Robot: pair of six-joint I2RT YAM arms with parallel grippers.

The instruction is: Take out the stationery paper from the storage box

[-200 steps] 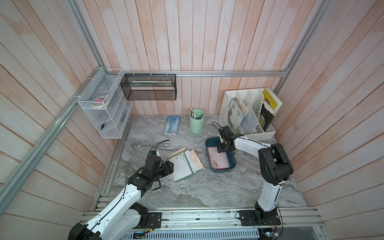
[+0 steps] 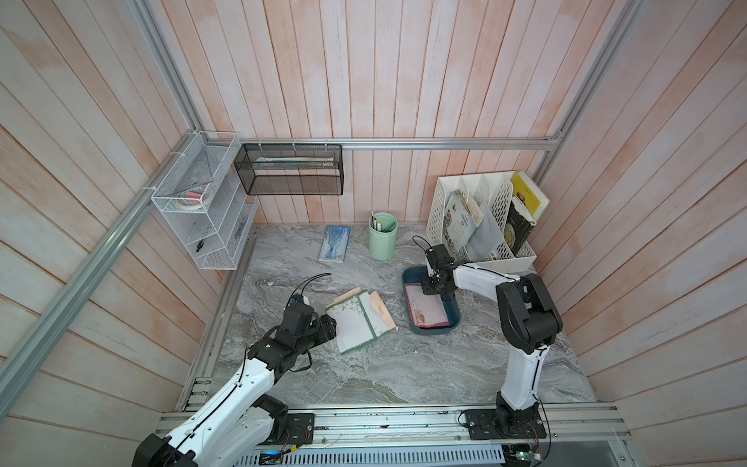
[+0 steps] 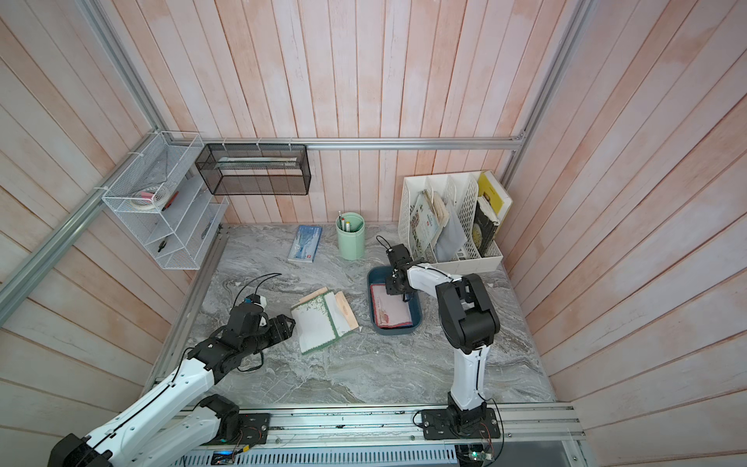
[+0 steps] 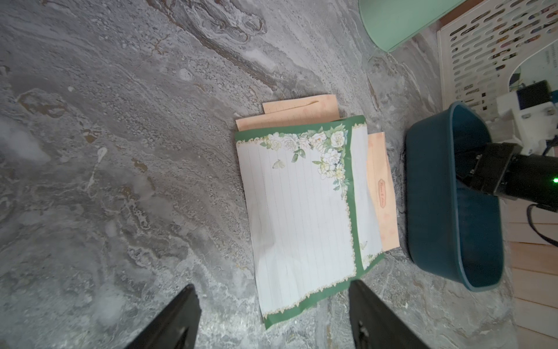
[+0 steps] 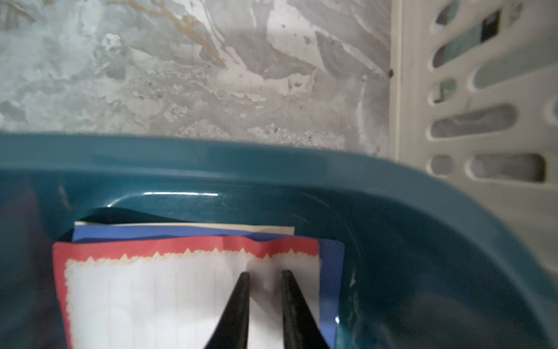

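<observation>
The teal storage box (image 2: pixel 451 323) sits right of centre, holding red-bordered stationery paper (image 5: pixel 145 296) over a blue sheet (image 5: pixel 330 273) and a cream one. My right gripper is down inside it at the red-bordered sheet's top end, fingers part open; whether paper is between them I cannot tell. Green floral sheets (image 4: pixel 296 215) and peach sheets (image 4: pixel 380 186) lie left of the box on the table. My left gripper hangs open above them, nothing held.
A white file organizer (image 2: pixel 505 263) stands behind the box at right, a mint pen cup (image 2: pixel 381 245) and blue packet (image 2: pixel 334 243) at the back. Mesh shelves (image 2: pixel 198 233) hang left. The front table is mostly clear.
The right arm's elbow has shifted slightly left since a second ago, and the box has moved very slightly right. The left arm is still.
</observation>
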